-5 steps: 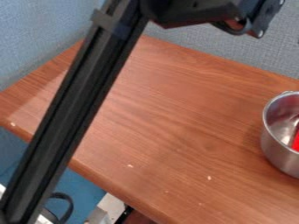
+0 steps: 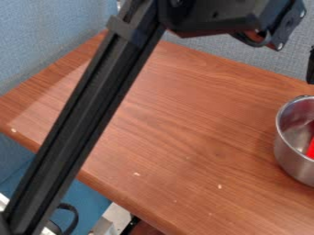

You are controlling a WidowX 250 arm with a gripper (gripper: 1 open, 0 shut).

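Note:
The black arm crosses the view from the lower left to the top, where its dark upper end (image 2: 240, 18) leans right. A black piece, too cropped to identify, shows at the right edge above a steel pot (image 2: 288, 156). The pot sits on the wooden table at the right, cut off by the frame, with a red object (image 2: 310, 149) inside. Whether the black piece is part of the gripper cannot be told; the gripper's fingers are not clearly visible.
The wooden table (image 2: 172, 138) is bare across its middle and left. Blue-grey padded walls stand behind and at the left. Below the table's near left edge are blue flooring and cables.
The arm's upper end has shifted slightly, and a black piece has come into view at the right edge above the pot. The pot stays in place.

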